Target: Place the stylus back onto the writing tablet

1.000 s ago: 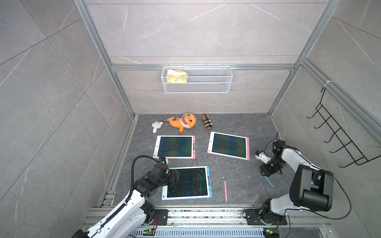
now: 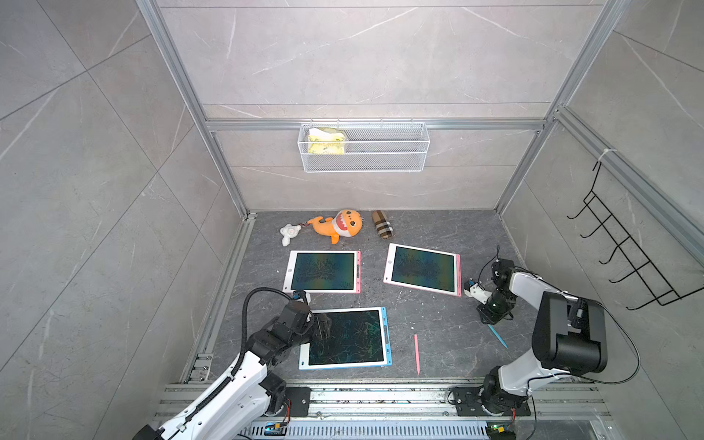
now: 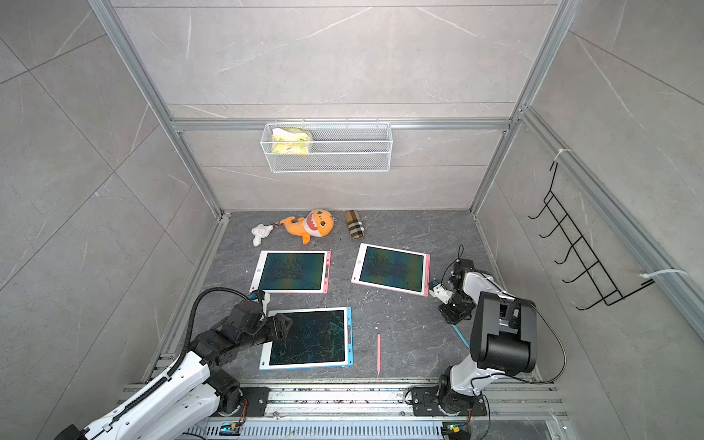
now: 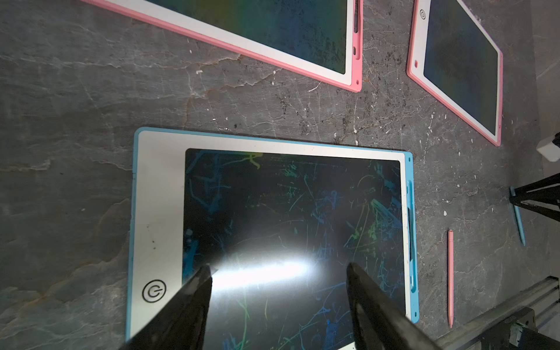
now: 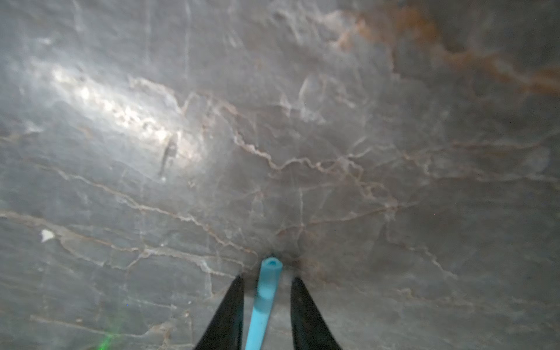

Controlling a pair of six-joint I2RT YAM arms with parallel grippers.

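The blue stylus (image 5: pixel 260 315) lies on the dark tabletop at the right, its end between the fingers of my right gripper. In the right wrist view a gap shows on each side of it, so the gripper stands open around it. A pink stylus (image 4: pixel 450 277) rests bare on the table to the right of the blue-edged tablet (image 4: pixel 157 198). Over that tablet my left gripper hangs open, holding nothing. Two pink-edged tablets lie farther back, one left (image 2: pixel 322 290) and one right (image 2: pixel 423 248).
Plush toys line the back: a white one (image 2: pixel 289 233), an orange shark (image 2: pixel 344 223) and a striped brown piece (image 2: pixel 382 224). A wire basket (image 2: pixel 388 161) hangs on the back wall, a black hook rack (image 2: pixel 623 242) on the right. The table between the pink stylus and right arm is clear.
My right arm has shifted slightly to the left, and its gripper has moved down and a little towards the back near the blue stylus. The left arm has stayed still.
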